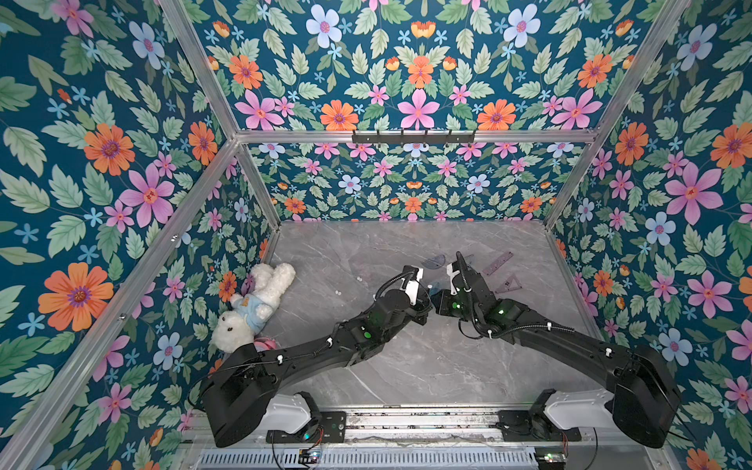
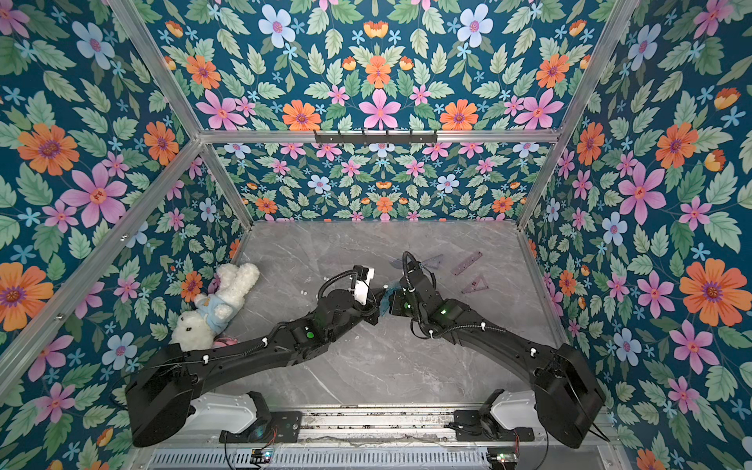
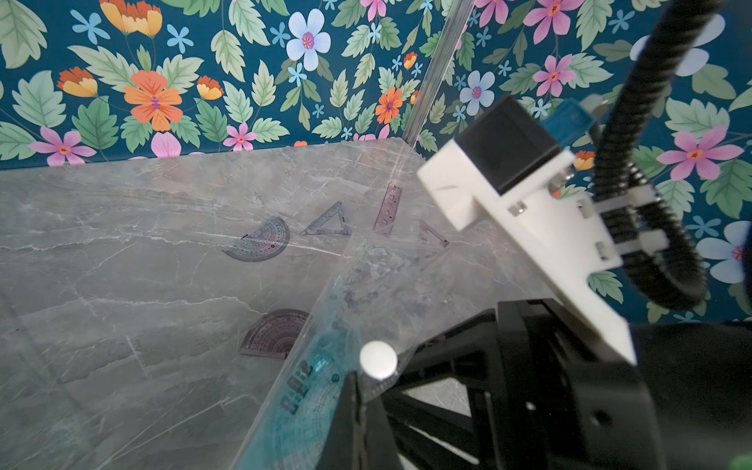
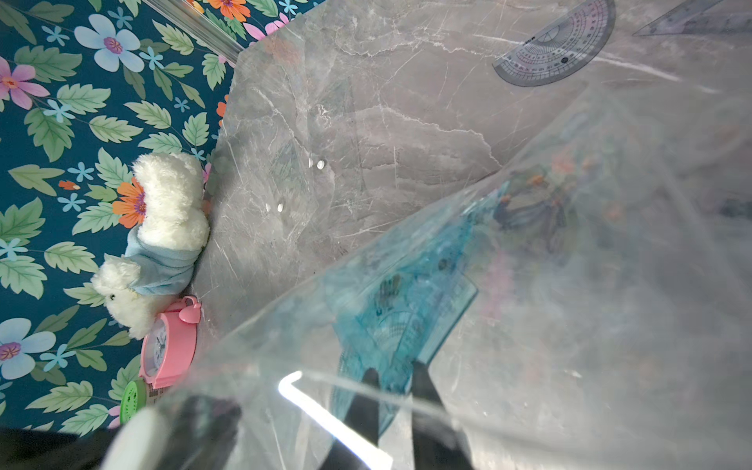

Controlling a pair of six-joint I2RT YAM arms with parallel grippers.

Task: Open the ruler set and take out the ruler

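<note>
A clear plastic pouch (image 4: 626, 329) with blue rulers (image 4: 399, 313) inside hangs between my two grippers above the table. My left gripper is shut on the pouch's film, close to a white round button (image 3: 378, 360). The fingers of my right gripper stand apart at the lower end of the blue rulers, seen through the clear film. In the left wrist view, blue pieces (image 3: 313, 399) show through the pouch to the left of my fingers. From above, both grippers (image 1: 427, 301) (image 1: 448, 301) face each other, hiding most of the pouch.
On the table lie a grey protractor (image 3: 262, 240), a grey triangle (image 3: 330, 221), a pink ruler (image 1: 498, 263), a pink triangle (image 1: 507, 284) and a pink protractor (image 3: 274, 335). A white plush toy (image 1: 254, 305) and a pink clock (image 4: 170, 344) stand at the left wall. The front table area is clear.
</note>
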